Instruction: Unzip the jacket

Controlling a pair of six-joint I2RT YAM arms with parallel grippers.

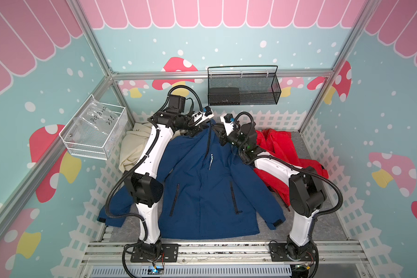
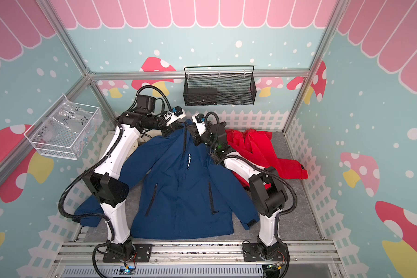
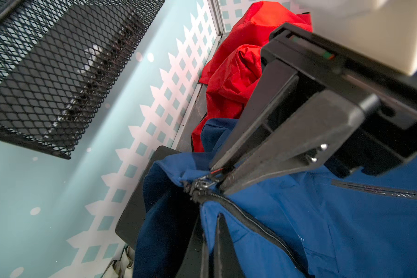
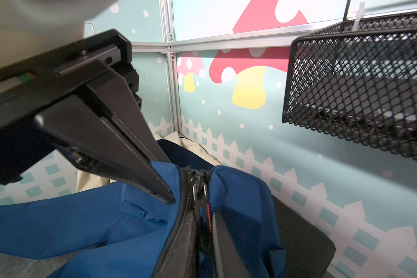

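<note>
The navy jacket (image 1: 185,194) lies front up with its sleeves spread, its collar at the far end between both grippers. At the collar top, the black zipper slider (image 3: 201,184) sits at the upper end of the zipper, with a pull tab with red marks (image 4: 208,217) hanging from it. My left gripper is shut on the collar edge beside the zipper, the blue cloth running between its fingers. My right gripper stands part open, its fingers on either side of the pull tab, with a gap still showing.
Red clothing (image 1: 282,141) lies on the right, and beige clothing (image 1: 133,143) on the left under the left arm. A black mesh basket (image 1: 245,90) hangs on the back wall close above the grippers; a white basket (image 1: 90,150) hangs at left.
</note>
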